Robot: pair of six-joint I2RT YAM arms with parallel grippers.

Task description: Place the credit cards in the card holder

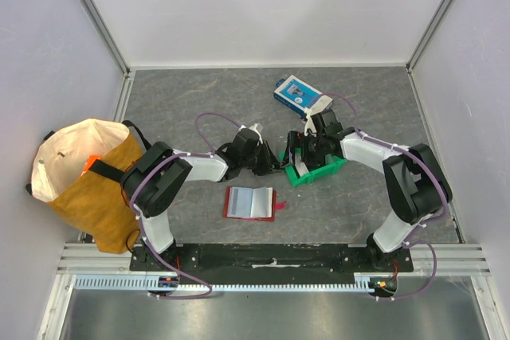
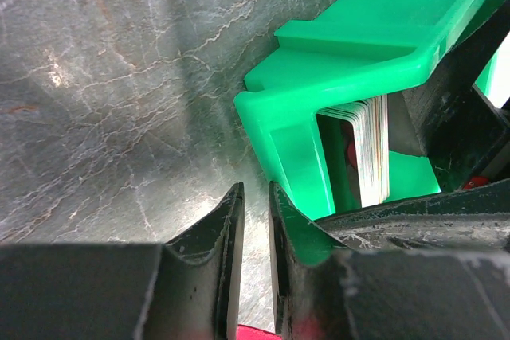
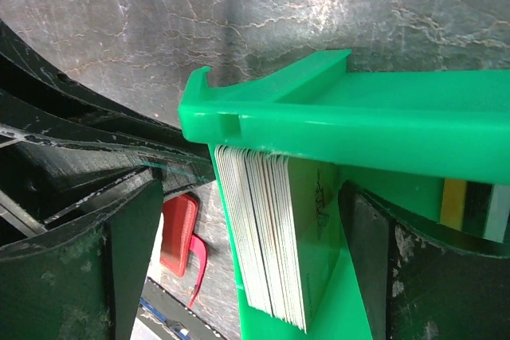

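Note:
In the green tray (image 1: 327, 170) stands a stack of cards (image 3: 259, 236), upright against one end wall. My right gripper is open over that end, one finger on each side of the stack and no grip on it. The same cards (image 2: 372, 149) show edge-on in the left wrist view. Just outside the tray's end, my left gripper has a narrow gap between its fingers, with nothing held. The open card holder (image 1: 251, 203), red with pale pocket pages, lies on the table in front of the left gripper.
Behind the tray lies a blue and white box (image 1: 303, 95). A tan bag (image 1: 103, 189) stands at the far left. Both grippers are close together at the tray's left end. Bare table shows at the back left and front right.

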